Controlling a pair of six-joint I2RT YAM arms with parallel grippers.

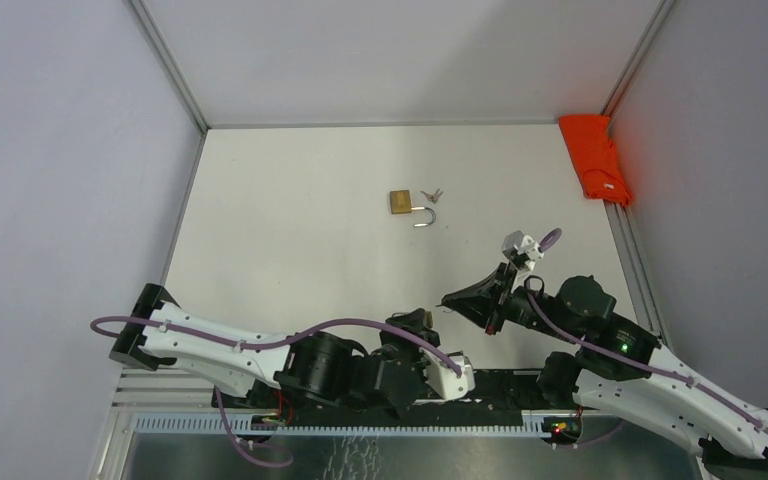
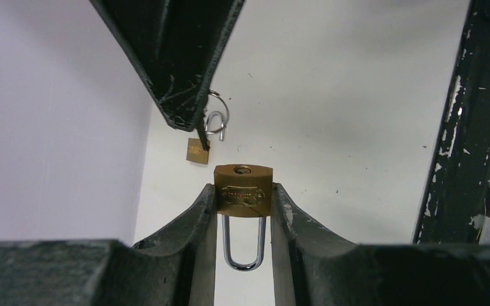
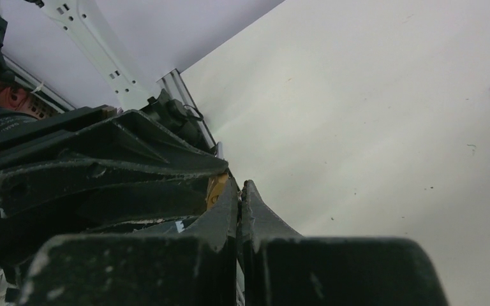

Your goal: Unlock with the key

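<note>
My left gripper is shut on a brass padlock, keyhole facing up, its shackle hanging between the fingers. In the left wrist view, my right gripper's dark body hangs above it, a small key with a ring at its tip. My right gripper is shut, pointing toward the left gripper, whose brass lock shows partly behind it. A second padlock, with open shackle, lies on the table, small keys beside it.
An orange cloth lies at the back right corner. The white table is mostly clear, with the open padlock and keys around the middle. White walls bound the back and sides.
</note>
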